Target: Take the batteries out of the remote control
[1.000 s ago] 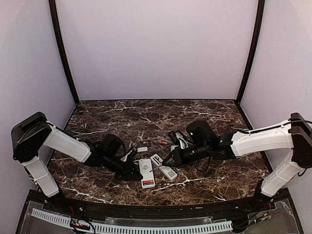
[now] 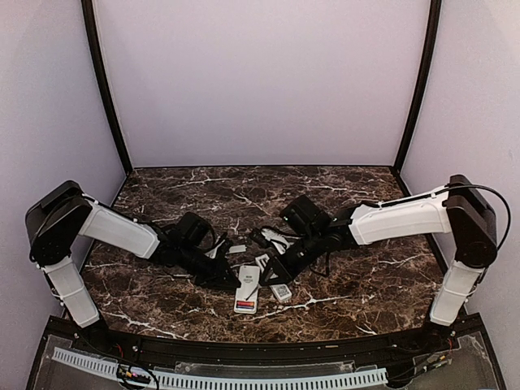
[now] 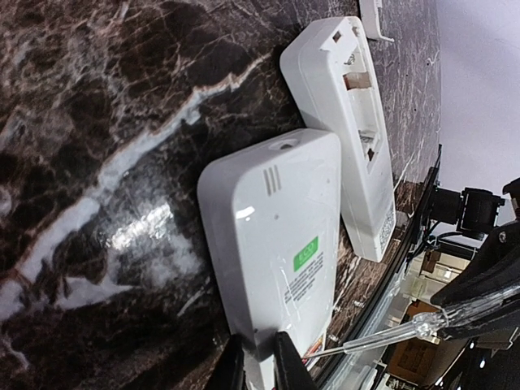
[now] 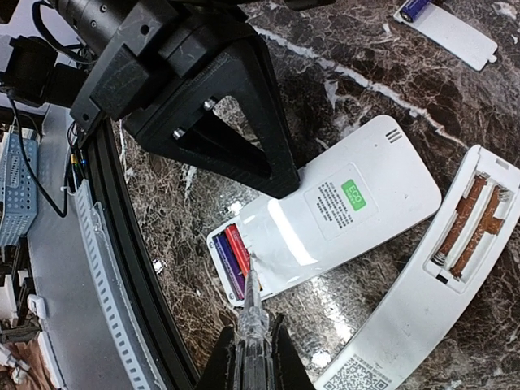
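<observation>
A white remote control with a green ECO label (image 4: 341,203) lies face down, with a red battery (image 4: 236,246) and a blue battery (image 4: 226,262) in its open compartment. My left gripper is shut on this remote's side edge; in the top view that gripper (image 2: 236,282) is at the remote's left. My right gripper is shut on a thin tool with a clear handle (image 4: 253,313). The tool's thin tip (image 3: 317,355) reaches over the remote beside the red battery; whether it touches the battery I cannot tell.
A second white remote (image 4: 410,305) lies close to the right, its springed compartment empty. Farther back is a white cover (image 4: 451,34) with a blue battery (image 4: 414,10) at its end. Open marble tabletop (image 2: 162,305) extends at the front left.
My right arm has moved left and slightly forward, bringing the tool over the remote toward its battery end. The left gripper stays at the remote's edge, with only a slight arm shift.
</observation>
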